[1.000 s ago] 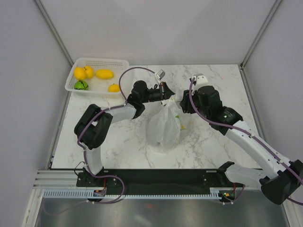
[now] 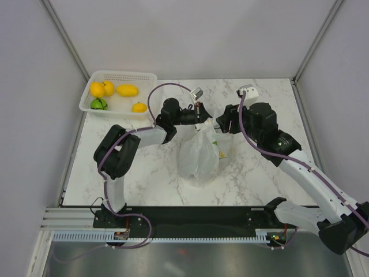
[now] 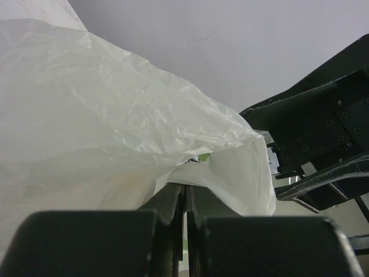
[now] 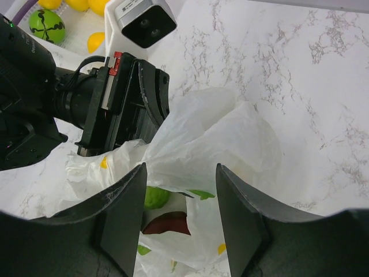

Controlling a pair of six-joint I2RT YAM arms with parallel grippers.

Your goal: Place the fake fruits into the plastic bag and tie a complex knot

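Note:
A translucent plastic bag point(image 2: 199, 158) stands at the table's middle, with green, yellow and dark red fruit showing inside in the right wrist view. My left gripper point(image 2: 202, 116) is at the bag's gathered top, shut, with bag film point(image 3: 138, 115) around its fingertips. My right gripper is open, hovering over the bag's right side and loose top point(image 4: 207, 133), facing the left gripper.
A white basket point(image 2: 118, 107) at the back left holds several yellow fruits and a green one point(image 2: 98, 104). The table point(image 2: 277, 98) is clear at the back right and front left.
My right gripper has moved slightly to the right and toward the back, away from the bag's top. The left gripper has barely moved.

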